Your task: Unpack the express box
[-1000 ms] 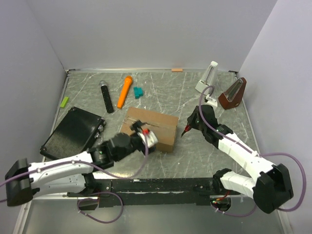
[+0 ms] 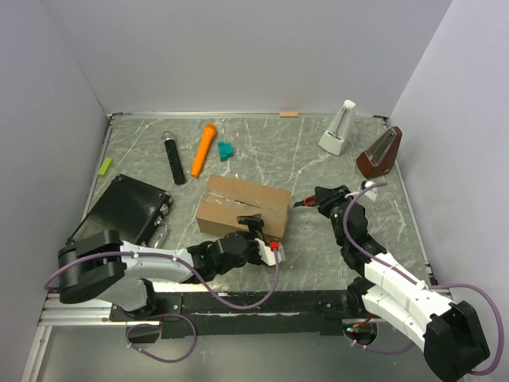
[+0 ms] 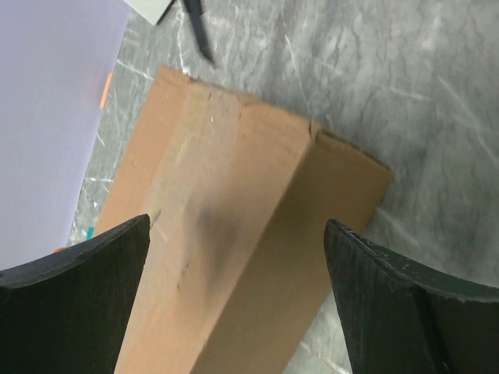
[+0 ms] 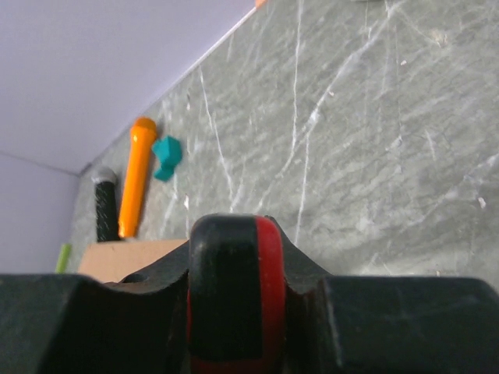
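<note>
The taped cardboard box (image 2: 238, 191) lies mid-table; in the left wrist view its taped top (image 3: 210, 179) and side fill the middle. My left gripper (image 2: 258, 235) is open over the box's near right part, fingers on either side of the lower view (image 3: 238, 288). My right gripper (image 2: 318, 200) is shut on a red-and-black handled tool (image 4: 234, 296), which points left toward the box's right end; its blade is dark and thin in the top view.
A black case (image 2: 119, 215), a black microphone (image 2: 173, 159), an orange microphone (image 2: 203, 151), a teal piece (image 2: 225, 151) and two metronomes (image 2: 340, 127) (image 2: 378, 153) stand around. The table right of the box is mostly clear.
My left gripper has moved right over the box. My right arm has shifted, and the tool it holds has swung from pointing down-left to pointing more level toward the box.
</note>
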